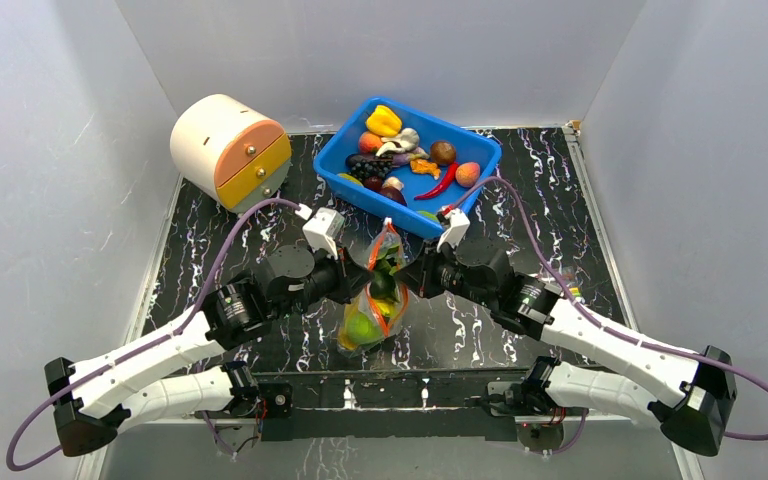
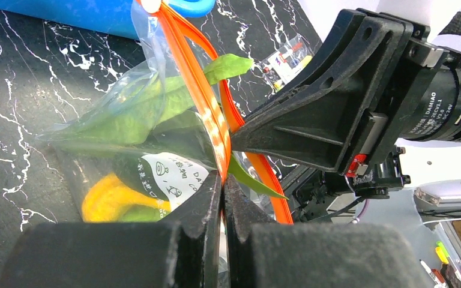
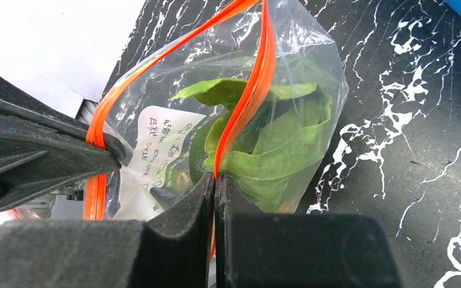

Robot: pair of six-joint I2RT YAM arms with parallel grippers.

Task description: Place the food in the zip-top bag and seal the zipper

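A clear zip top bag (image 1: 365, 320) with an orange zipper hangs between my two grippers, its mouth parted. Inside it show green leaves (image 3: 288, 138), a yellow piece of food (image 2: 117, 198) and a round green one (image 1: 362, 328) low down. My left gripper (image 1: 367, 278) is shut on one orange zipper edge (image 2: 207, 108), the thin strip pinched between its fingertips. Opposite it, my right gripper (image 1: 405, 279) is shut on the other orange edge (image 3: 252, 90). One leaf (image 2: 231, 67) pokes up through the opening between the two edges.
A blue bin (image 1: 480, 150) of several play vegetables and fruits stands just behind the bag. At the back left is a drawer box (image 1: 205, 145). A small clear packet (image 2: 288, 62) lies on the right. The dark marbled table (image 1: 480, 340) is bare at the front.
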